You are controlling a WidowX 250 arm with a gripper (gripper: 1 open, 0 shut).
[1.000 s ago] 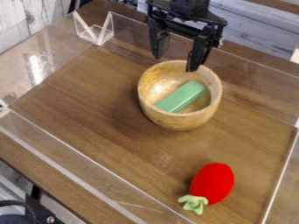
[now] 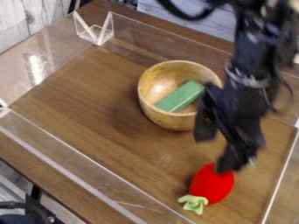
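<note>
My black gripper (image 2: 222, 131) is blurred at the right of the camera view, open, above and a little behind a red strawberry-like object (image 2: 212, 184) with a pale green top, near the front right. A wooden bowl (image 2: 155, 77) sits at the centre, partly hidden by the arm, holding a green block (image 2: 177, 97).
The wooden table (image 2: 76, 114) is clear on the left and front. Clear walls border it, with a small clear bracket (image 2: 93, 28) at the back left.
My gripper has moved down and forward from above and behind the bowl toward the red object. The bowl and red object look unmoved.
</note>
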